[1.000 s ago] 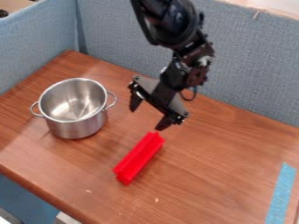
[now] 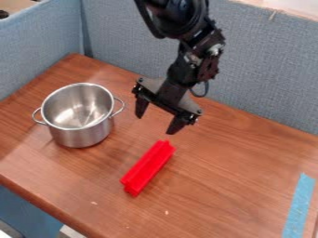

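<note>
A red bar (image 2: 147, 168) lies at an angle on the wooden table, front of centre. To its left stands a steel pot (image 2: 77, 130) with two wire handles. The black gripper (image 2: 155, 116) hangs above the table behind the red bar and right of the pot, its two fingers spread apart, with nothing visible between them.
Grey padded walls (image 2: 258, 74) border the table at the back and left. A light blue strip (image 2: 298, 204) lies at the right front. The table's middle right (image 2: 243, 167) is clear.
Over the last second the arm and gripper have shifted slightly up and back. The red bar and pot have not moved.
</note>
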